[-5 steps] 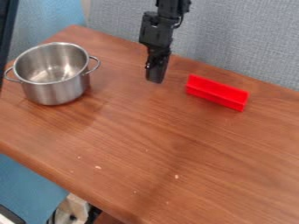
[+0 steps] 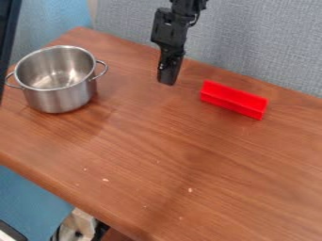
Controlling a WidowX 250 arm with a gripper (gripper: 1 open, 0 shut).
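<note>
My black gripper (image 2: 169, 70) hangs over the back middle of the wooden table, fingers pointing down and shut, with nothing visible between them. To its left a steel pot (image 2: 53, 90) with two wire handles stands near the left edge, and it looks empty. To the gripper's right a red rectangular block (image 2: 234, 100) lies on the table, apart from the gripper.
The front and middle of the wooden table (image 2: 189, 179) are bare. A grey padded wall (image 2: 265, 38) runs behind the table. Blue surfaces show past the left edge, with some hardware at the bottom left below it.
My gripper has risen slightly since a second ago. The pot and the red block have stayed where they were.
</note>
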